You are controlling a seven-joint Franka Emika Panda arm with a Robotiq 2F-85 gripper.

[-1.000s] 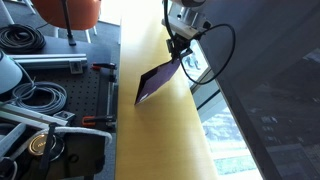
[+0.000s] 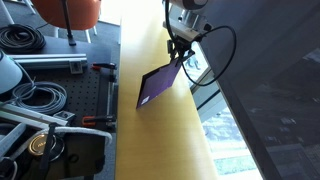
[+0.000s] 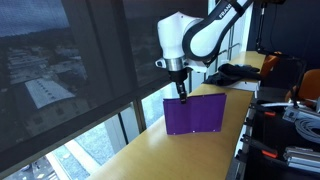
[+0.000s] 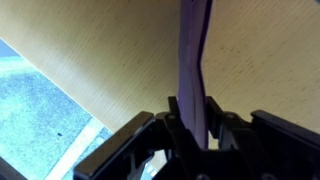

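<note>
A thin purple panel, like a folder or flat box point(image 3: 205, 115) stands on edge on the wooden table, its broad face toward the second exterior view. In the first exterior view the purple panel point(image 2: 158, 84) leans at a slant. My gripper point(image 3: 182, 97) points down at its upper edge. Seen from the wrist, the dark fingers of the gripper lie on either side of the panel point(image 4: 194, 60), close to its faces. Whether both pads press on it is not clear.
Bare wooden table point(image 2: 160, 150) stretches toward the near end. Along one side are a window and dark blind point(image 3: 70, 70). Opposite stands a cart with coiled cables point(image 2: 40, 97). Dark cloth or bags point(image 3: 232, 75) lie farther along the table. A loose cable loops from the arm.
The purple panel's tilt differs slightly, and its face looks a little more vivid than before. My arm stays in nearly the same place.
</note>
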